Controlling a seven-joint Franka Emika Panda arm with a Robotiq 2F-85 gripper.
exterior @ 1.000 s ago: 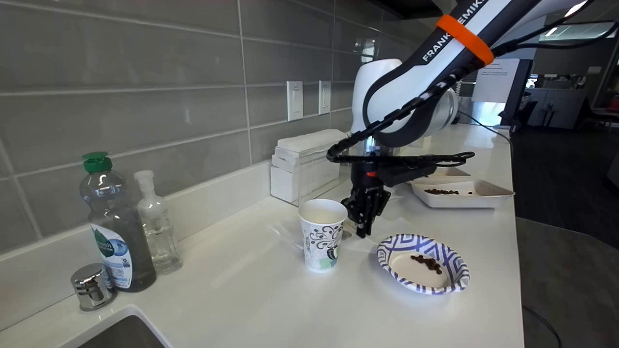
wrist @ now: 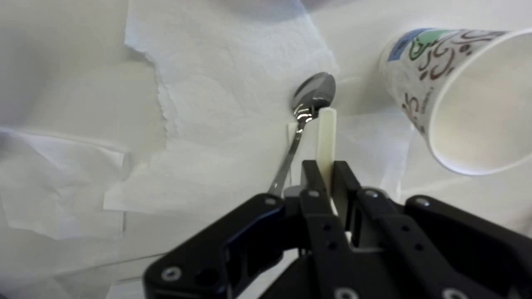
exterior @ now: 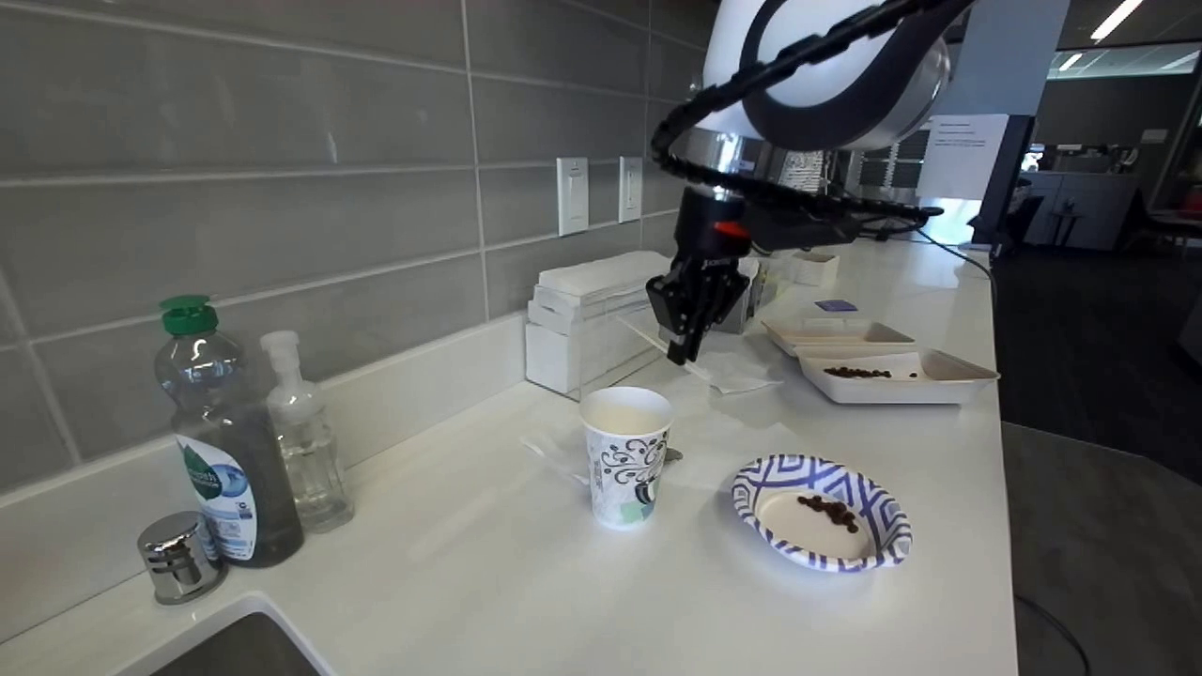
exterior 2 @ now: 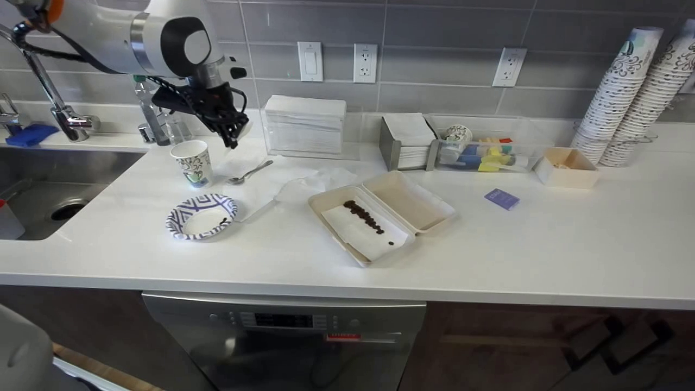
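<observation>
My gripper is shut on a thin, pale, flat stick (wrist: 326, 134), whose end pokes out beyond the fingertips in the wrist view. In exterior view 1 the gripper (exterior: 682, 351) hangs above the counter, behind the cup, with the stick slanting across it. A patterned paper cup (exterior: 626, 462) stands upright; its inside looks pale and empty in the wrist view. Below the gripper a metal spoon (wrist: 315, 92) lies on white napkins (wrist: 224, 114). A blue-and-white paper bowl (exterior 2: 187, 209) holds a few small dark brown pieces (exterior: 830, 511).
An open takeout box (exterior 2: 339, 244) has more dark pieces on paper. Near it lies a translucent utensil (exterior 2: 261, 209). A napkin dispenser (exterior 2: 306, 133) stands by the wall, and the sink (exterior 2: 58, 179) is at the left. The counter's right side has clear room.
My gripper has risen from low beside the cup and bowl and shifted slightly left in exterior view 1. The pale stick now shows at its fingers. Cup and bowl have not moved.
</observation>
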